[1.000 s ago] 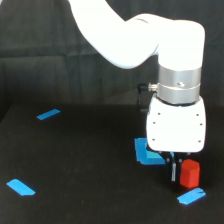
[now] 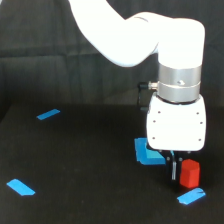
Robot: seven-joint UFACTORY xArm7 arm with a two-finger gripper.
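Observation:
A small red block [image 2: 190,174] stands on the dark table at the lower right of the camera view. My gripper [image 2: 177,169] points down from the white hand, its thin dark fingers low over the table at the block's left side. From this angle a thin dark gap shows between the fingers and the block's left edge. How wide the fingers stand is too small and dark to see.
Behind the hand lies a blue patch [image 2: 147,152], partly hidden. A blue strip [image 2: 191,196] lies just in front of the block. Two more strips mark the left side, one far [image 2: 48,114] and one near [image 2: 20,187]. Between them the table is clear.

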